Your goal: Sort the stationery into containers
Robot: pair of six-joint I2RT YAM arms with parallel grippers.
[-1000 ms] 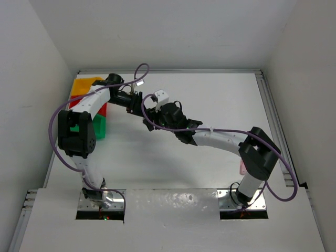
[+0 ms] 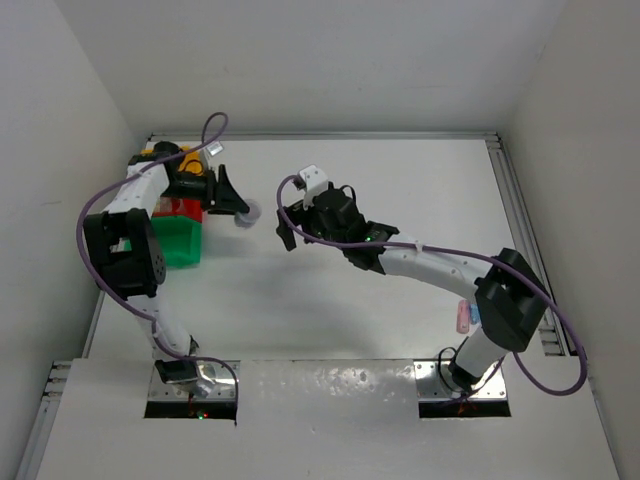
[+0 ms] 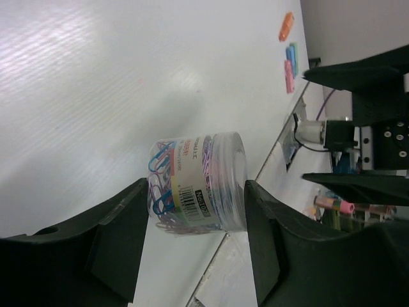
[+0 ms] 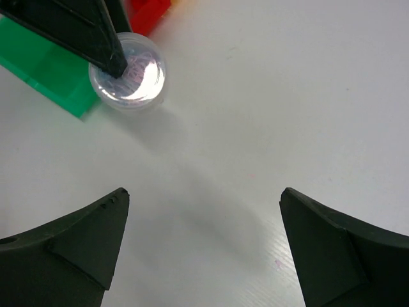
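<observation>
A clear cylinder of coloured paper clips [image 3: 195, 182] with a white label is in the grip of my left gripper, which is shut on it and raised at the left of the table [image 2: 230, 186]. My right gripper stands open and empty near the middle, to the right of the cylinder. Green [image 2: 175, 240] and red [image 4: 146, 13] containers lie at the far left, partly under the left arm, with an orange one [image 2: 190, 155] behind them.
Pink [image 2: 462, 316] and blue [image 2: 474, 312] items lie at the right front, with an orange piece [image 3: 285, 25] near them. The middle and back right of the table are clear.
My left gripper has moved left with the cylinder, away from the right gripper. The right gripper has drawn slightly rightward and now stands apart, empty.
</observation>
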